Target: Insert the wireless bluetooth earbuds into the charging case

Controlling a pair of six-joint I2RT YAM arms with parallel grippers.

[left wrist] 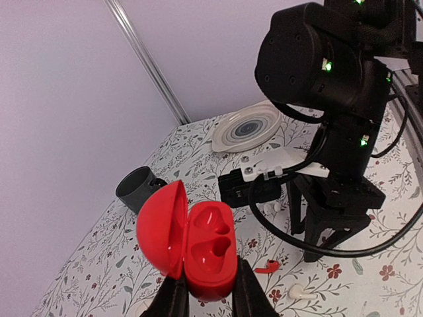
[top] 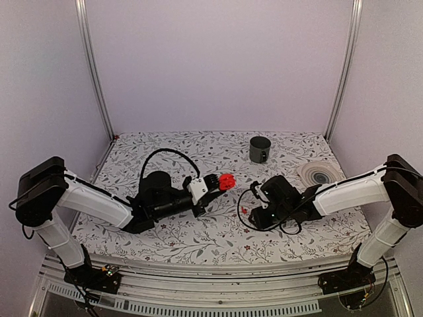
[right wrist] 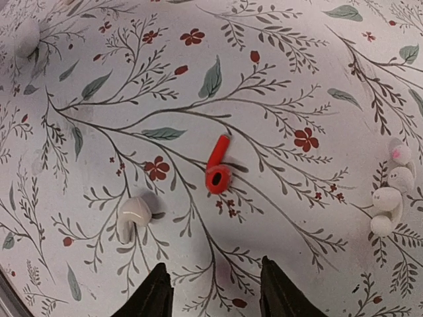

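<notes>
An open red charging case (left wrist: 210,251), with two empty-looking earbud slots facing up, is held in my left gripper (top: 219,188), which is shut on it above the table. On the floral table lies a red earbud (right wrist: 218,177), seen in the right wrist view between a white earbud (right wrist: 134,214) on one side and several white earbud pieces (right wrist: 390,198) on the other. My right gripper is low over the table near the red earbud, its fingers apart with nothing visible between them.
A dark grey mug (top: 260,150) stands at the back. A round pale plate (top: 312,174) lies at the right. Both arms take up the front half; the back left of the table is clear.
</notes>
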